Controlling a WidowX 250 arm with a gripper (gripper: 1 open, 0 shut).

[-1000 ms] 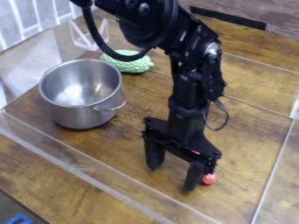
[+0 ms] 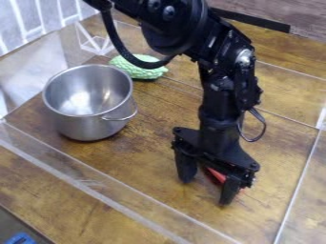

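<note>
My black gripper (image 2: 207, 186) is low over the wooden table (image 2: 152, 210), its fingers open and straddling a small red object (image 2: 218, 177) that is mostly hidden behind the gripper. Whether the fingers touch it cannot be told. A steel pot (image 2: 87, 100) with a wire handle sits to the left.
A green bumpy vegetable (image 2: 137, 67) lies at the back left, behind the pot. Clear panels border the left and right sides. Bare wood lies in front of and right of the gripper.
The gripper has moved right across the table and turned slightly, so that it now sits over the red object.
</note>
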